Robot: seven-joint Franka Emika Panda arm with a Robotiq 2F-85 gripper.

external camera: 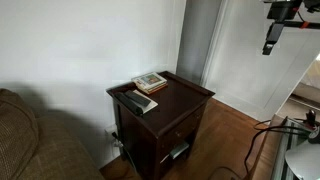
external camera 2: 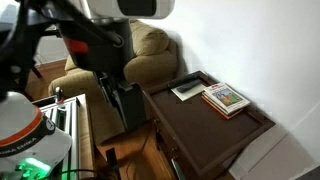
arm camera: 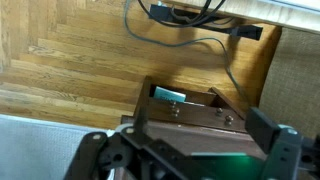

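Note:
A dark brown nightstand [external camera: 190, 92] stands against the white wall. On its top lies a small stack of books [external camera: 150, 81], its colourful cover [external camera 2: 226, 97] clearer in the second exterior view. Beside the stack are a pale booklet [external camera: 141, 100] and a dark, flat item [external camera: 127, 103]. A light teal item [arm camera: 170, 95] shows low at the nightstand's front. My gripper is open, its two fingers wide apart above the nightstand in the wrist view, with nothing held. In the first exterior view the gripper [external camera: 268, 48] hangs high at the upper right, well away from the books.
A brown couch [external camera: 40, 140] fills the left side of the first exterior view. Cables [external camera: 250, 145] run over the wooden floor [arm camera: 60, 60]. A dark green patch [arm camera: 225, 166] lies at the wrist view's bottom edge; what it is I cannot tell. Much of the nightstand's top is bare.

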